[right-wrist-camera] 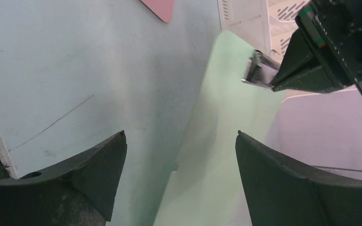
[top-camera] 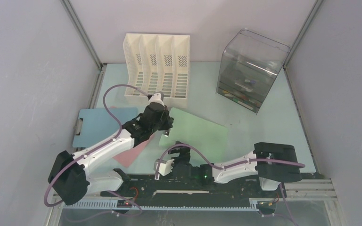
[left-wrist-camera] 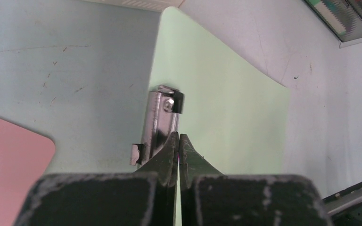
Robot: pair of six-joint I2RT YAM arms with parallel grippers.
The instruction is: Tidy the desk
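Observation:
A pale green clipboard (top-camera: 195, 129) lies slanted on the desk, its metal clip (left-wrist-camera: 161, 115) along the left edge. My left gripper is shut with its tips right by that clip; nothing shows between the fingertips. A blue clipboard partly overlaps a pink clipboard (top-camera: 101, 123) at the left. By the green board's front edge is my right gripper (top-camera: 182, 147), its fingers (right-wrist-camera: 96, 165) partly open. The green board's edge appears between them in the right wrist view; whether they touch it I cannot tell.
A white slotted rack (top-camera: 158, 66) with empty compartments stands at the back. Back right holds a clear box (top-camera: 252, 70) with small items inside. Desk surface (top-camera: 273, 127) is bare on the right.

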